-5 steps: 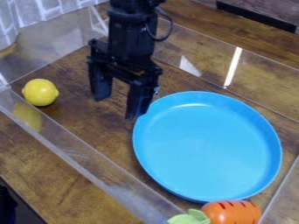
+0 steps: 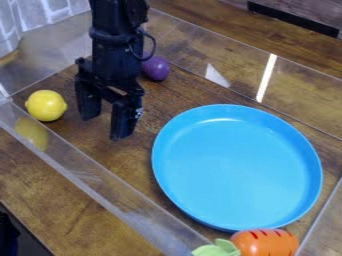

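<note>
My black gripper (image 2: 110,112) hangs low over the wooden table at the left of the middle, open, with nothing seen between its fingers. A yellow lemon-like object (image 2: 46,105) lies just to its left. A purple object (image 2: 155,69) sits behind the arm, to the right. A large blue plate (image 2: 235,165) fills the right of the table.
An orange toy carrot (image 2: 265,243) lies at the front right, in front of the plate. Clear plastic walls (image 2: 94,185) border the work area. The back right of the table (image 2: 234,50) is bare wood.
The gripper has moved left, away from the blue plate toward the yellow object, uncovering more of the purple object behind it.
</note>
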